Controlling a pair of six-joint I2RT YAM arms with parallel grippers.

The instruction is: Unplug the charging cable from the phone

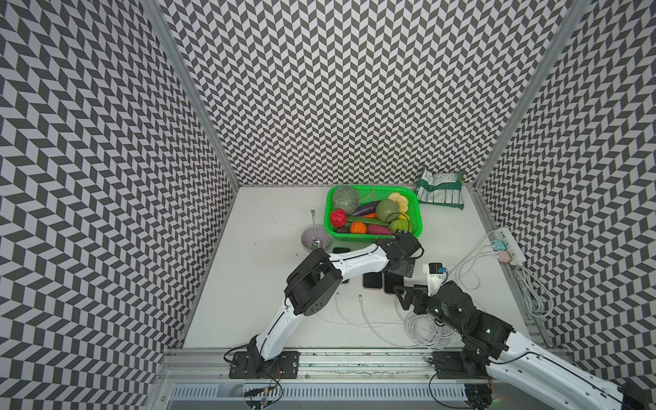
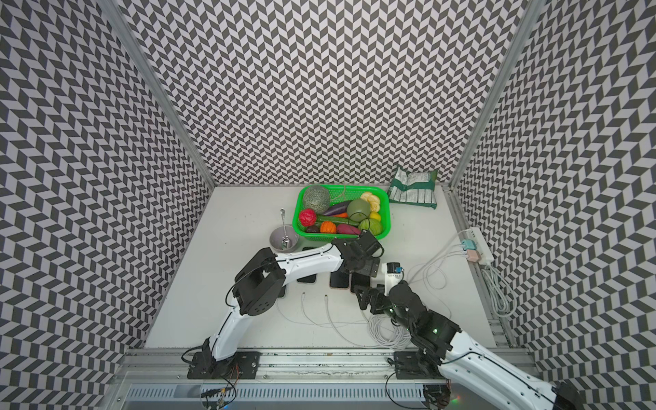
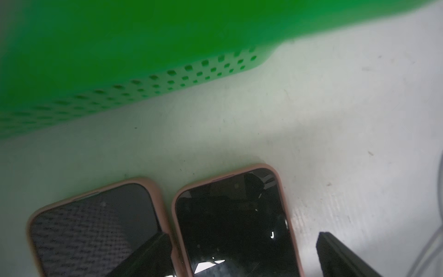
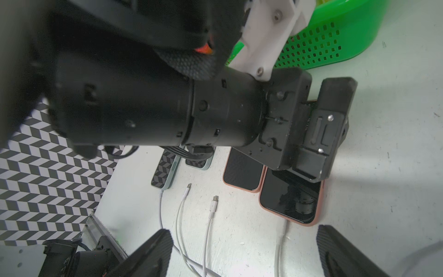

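Observation:
The rightmost phone point(image 4: 288, 194), pink-edged with a dark screen, lies flat on the table. A white charging cable point(image 4: 280, 242) meets its near edge, seemingly plugged in. That cable passes between the spread fingers of my open right gripper, which stands at the phone's near end and touches nothing that I can see. My left gripper is open too, one finger on either side of the phone's width in the left wrist view; contact cannot be told. In the right wrist view the left arm hides the phone's far part.
Another pink-edged phone point(image 4: 243, 170) lies close alongside. Further left lie two phones in pale cases and two loose cable plugs, one of them a white plug point(image 4: 214, 203). A green vegetable basket point(image 1: 373, 239) stands close behind; a power strip point(image 1: 509, 246) is at the right.

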